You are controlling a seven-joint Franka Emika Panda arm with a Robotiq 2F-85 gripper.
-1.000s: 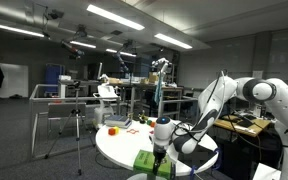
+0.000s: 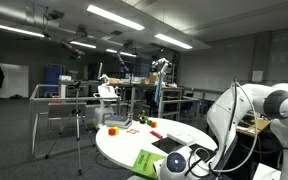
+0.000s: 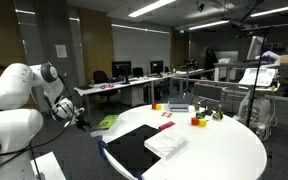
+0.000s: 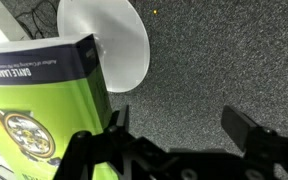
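Observation:
A green book (image 4: 39, 115) with a dark spine fills the left of the wrist view. In exterior view 2 it appears as a green patch (image 3: 106, 121) at the left side of the white table. My gripper is open, its fingers wide apart, and only grey floor shows between them. The book is beside the left finger (image 4: 119, 120); whether they touch I cannot tell. In exterior view 1 the arm is bent low in front of the table, partly covering the green book (image 2: 147, 162), and the fingertips are hard to make out.
The white table (image 3: 224, 160) bears a black mat (image 3: 144, 150), a white box (image 3: 166, 145) and small coloured items. A white rounded surface (image 4: 134, 45) borders the book in the wrist view. Grey floor (image 4: 224, 60) lies open to the right. A tripod (image 2: 79, 120) stands left of the table.
The arm has come down and shifted to the right in exterior view 1. The green book stays in about the same place, with the arm covering part of it.

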